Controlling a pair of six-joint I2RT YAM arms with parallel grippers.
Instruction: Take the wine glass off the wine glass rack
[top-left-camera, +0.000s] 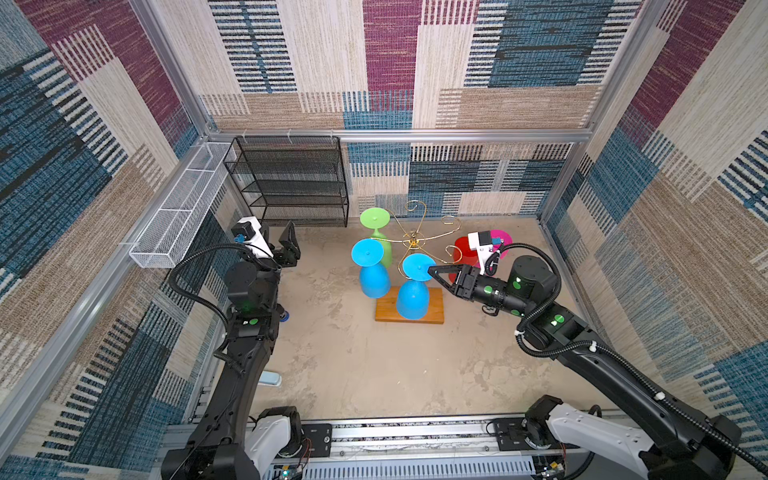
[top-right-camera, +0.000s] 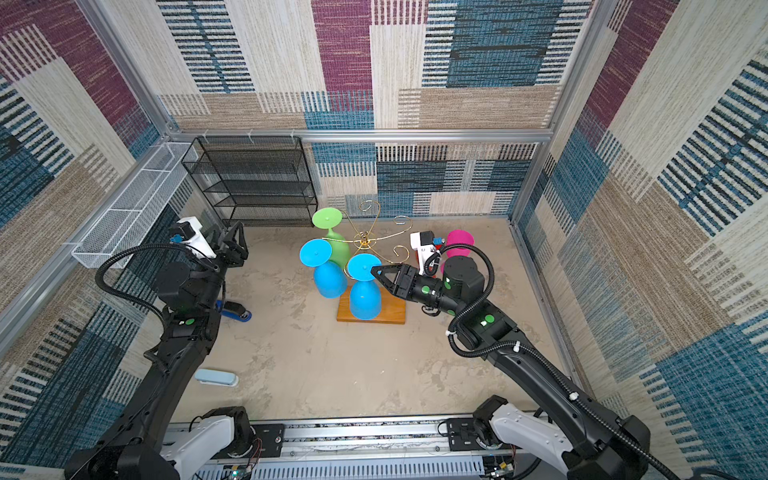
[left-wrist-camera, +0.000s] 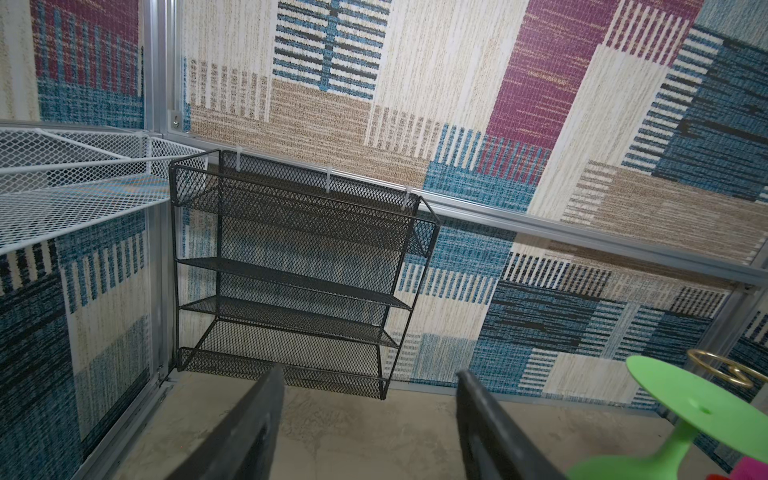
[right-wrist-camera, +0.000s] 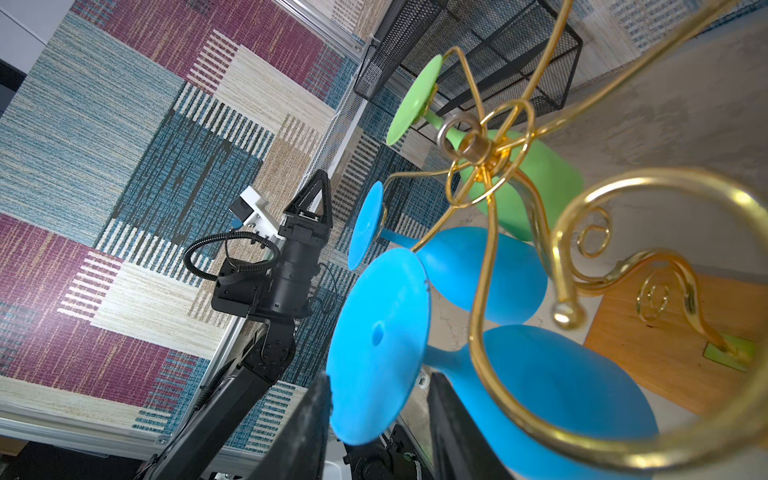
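Note:
A gold wine glass rack on a wooden base holds upside-down glasses: green, blue, and a front blue one; red and pink ones stand on the floor on the right. My right gripper is part open at the front blue glass's foot, which shows just beyond and between its fingertips; whether they touch it I cannot tell. My left gripper stands open at the left, apart from the rack, with nothing between its fingers.
A black mesh shelf stands at the back left, a white wire basket hangs on the left wall. A dark blue object and a light blue one lie on the left. The front middle floor is clear.

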